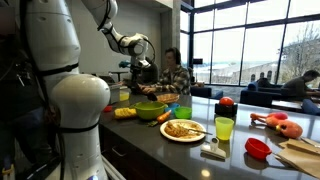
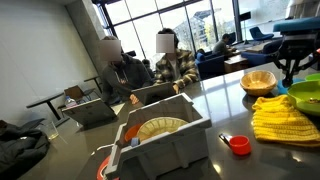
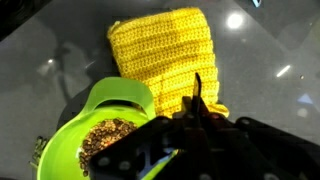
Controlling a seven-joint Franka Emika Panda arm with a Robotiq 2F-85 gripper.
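Observation:
A yellow knitted cloth lies flat on the dark table in the wrist view, and it shows as a rumpled yellow patch in the second exterior view. Beside it is a green bowl holding brown grains or pieces. My gripper is above the cloth's edge near the bowl, its fingers together around a thin dark tip. What lies between them cannot be made out. In the second exterior view, the gripper hangs over the table above the cloth.
A grey bin, a small red cup and a wicker bowl stand close by. A plate of food, a yellow cup and a red bowl occupy the counter nearer the first exterior camera. People sit behind the table.

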